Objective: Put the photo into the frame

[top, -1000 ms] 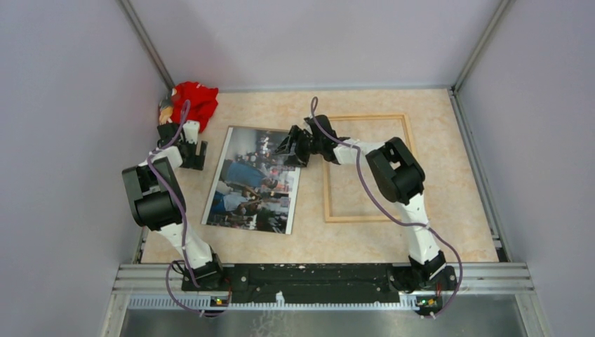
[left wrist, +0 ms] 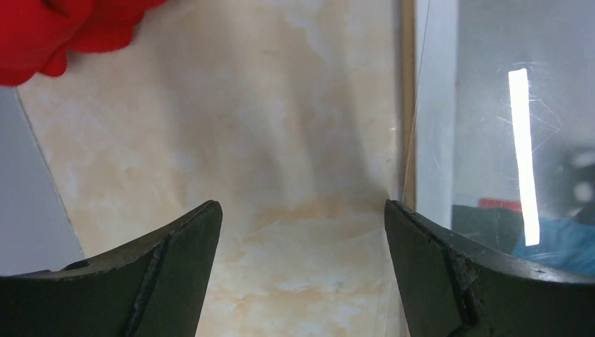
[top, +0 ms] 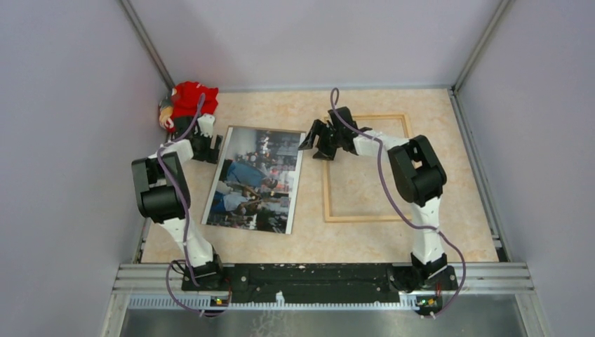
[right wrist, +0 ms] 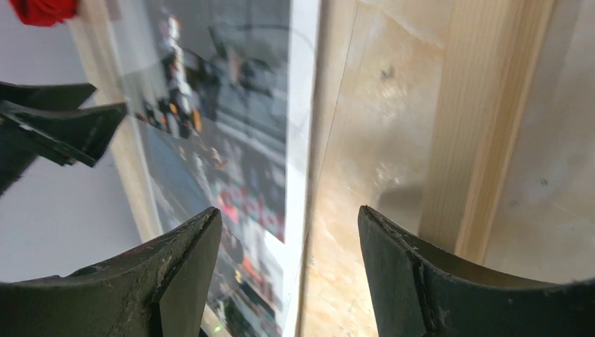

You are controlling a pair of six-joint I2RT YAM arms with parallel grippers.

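The photo [top: 254, 189] lies flat left of the table's middle, a glossy print with white margins. To its right is the empty light wooden frame [top: 326, 189]. My left gripper [top: 217, 147] is open at the photo's left edge; in the left wrist view, one finger [left wrist: 449, 270] overlaps that edge and bare table shows between the fingers. Also open is my right gripper [top: 310, 149], between the photo's upper right edge and the frame. In the right wrist view, the photo's white margin [right wrist: 302, 119] runs between its spread fingers. Whether any finger touches the photo, I cannot tell.
A red cloth-like thing [top: 195, 98] lies in the back left corner, just behind my left gripper. My right arm reaches over the wooden frame's upper part. The table's front strip [top: 281, 247] is clear.
My left gripper has moved right and slightly back, up to the photo's left edge. My right gripper has shifted right, from over the photo to just past its right edge. The photo has not moved.
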